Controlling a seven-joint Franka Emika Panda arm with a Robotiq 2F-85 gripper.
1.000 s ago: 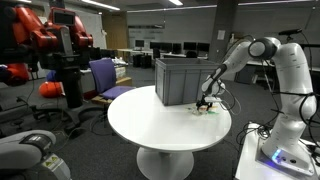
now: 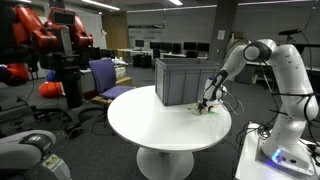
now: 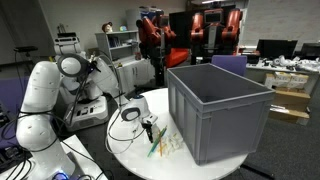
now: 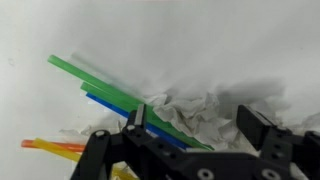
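Note:
In the wrist view my gripper is open, its dark fingers spread on either side of a crumpled white tissue (image 4: pixel 205 118). To the left lie green straws (image 4: pixel 95 82), with a blue straw (image 4: pixel 108 103) alongside them. Orange and yellow straws (image 4: pixel 60 148) stick out at the lower left, partly hidden by the gripper. More crumpled tissue shows at the right, behind the right finger. Whether the fingers touch the tissue between them, I cannot tell. In exterior view 2 the straws (image 3: pixel 156 144) are small on the white table near the gripper.
A large grey bin (image 3: pixel 230 115) stands on the round white table (image 2: pixel 150 125), close beside the straws and tissue. Away from the bin, the table's near side in exterior view 1 is clear.
Over the last second my gripper has moved slightly lower toward the items on the table. The bin and table have stayed put.

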